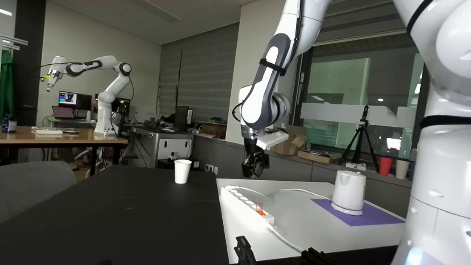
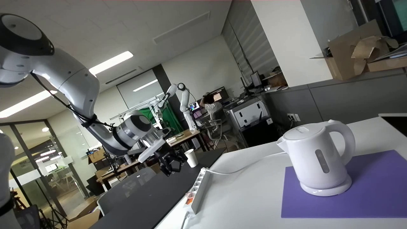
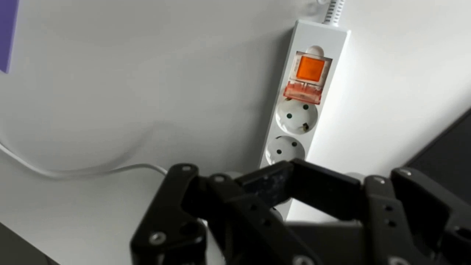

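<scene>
My gripper [image 1: 254, 173] hangs in the air above the white power strip [image 1: 247, 204], its fingers together and nothing visible between them. In the wrist view the strip's orange switch [image 3: 310, 68] is uncovered, with a clear reddish flap [image 3: 303, 92] hinged back over the edge of the first socket. Whether the switch is lit, I cannot tell. The black fingers [image 3: 324, 183] hide the strip's far sockets. The white kettle [image 2: 316, 156] stands upright on a purple mat [image 2: 375, 190], well to the side of the gripper.
A white cable [image 3: 88, 172] runs across the white table [image 1: 304, 221] from the strip towards the kettle. On the adjoining black table [image 1: 132, 212] stands a white paper cup [image 1: 181, 171]. Between strip and mat the tabletop is mostly clear.
</scene>
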